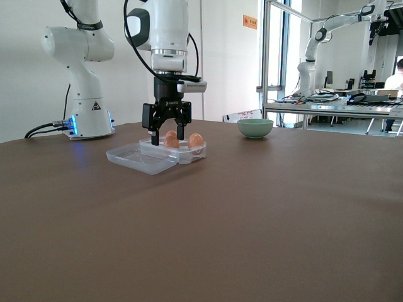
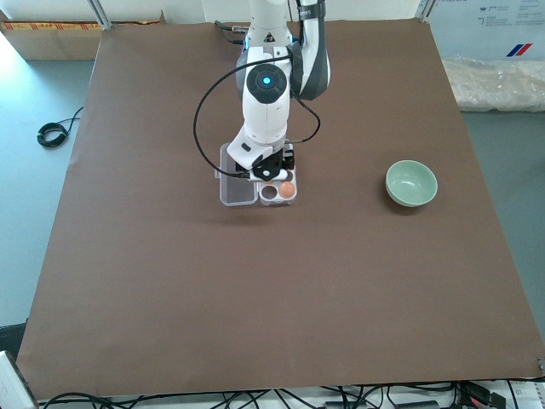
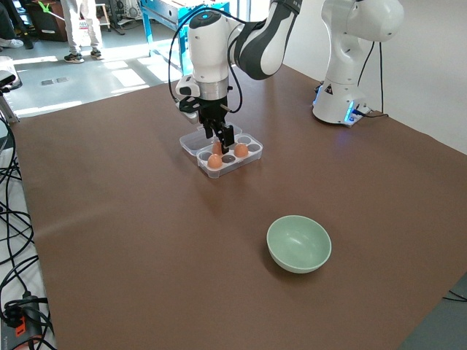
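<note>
A clear plastic egg box (image 1: 141, 161) with its lid open holds several brown eggs (image 1: 196, 141) (image 3: 214, 161) in its compartments, with some compartments empty. My black gripper (image 1: 167, 136) hangs low over the box, its two fingers apart on either side of the egg area; whether anything sits between them is hard to tell. In the left camera view the gripper is mostly hidden under the white arm. A pale green bowl (image 2: 411, 183) (image 3: 298, 244) sits empty on the brown table, to the right of the box in the left camera view.
The brown table (image 2: 272, 290) is otherwise clear, with wide free room in front of the box and around the bowl. The arm's base (image 3: 337, 104) stands behind the box. Cables (image 2: 102, 400) run along the table's edge, off the top surface.
</note>
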